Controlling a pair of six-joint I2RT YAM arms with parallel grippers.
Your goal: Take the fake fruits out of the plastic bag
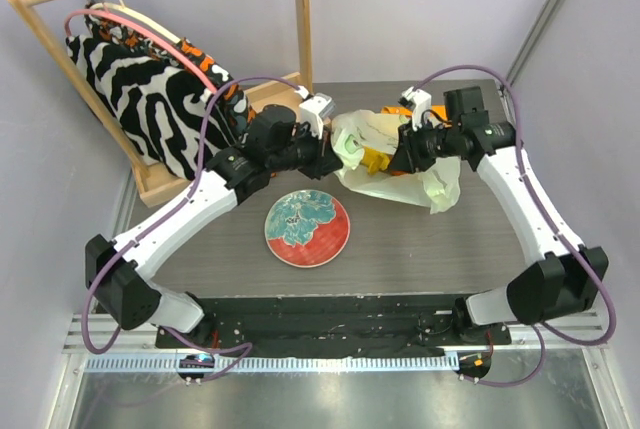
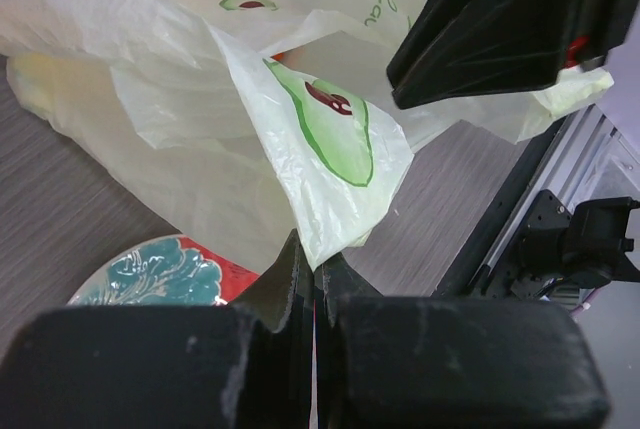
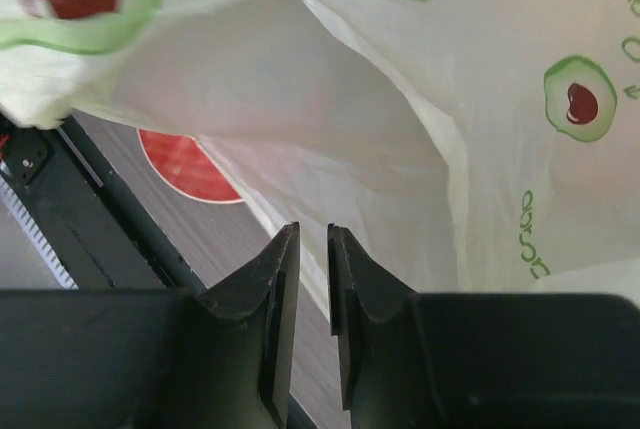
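A white plastic bag [image 1: 445,184] with green avocado prints lies crumpled on the table, yellow and orange fake fruit [image 1: 377,159] showing inside. My left gripper [image 1: 332,157] is shut on a corner of the bag, seen pinched at its fingertips in the left wrist view. My right gripper [image 1: 405,154] hangs over the bag's opening, close to the fruit, its fingers slightly apart; in the right wrist view bag film [image 3: 390,189], the table and part of the red plate show beyond them, with nothing clearly between them.
A red and teal plate [image 1: 306,228] lies in front of the bag. A wooden rack [image 1: 160,180] with printed cloth bags stands at the back left. An orange cloth lies behind the bag. The front right of the table is clear.
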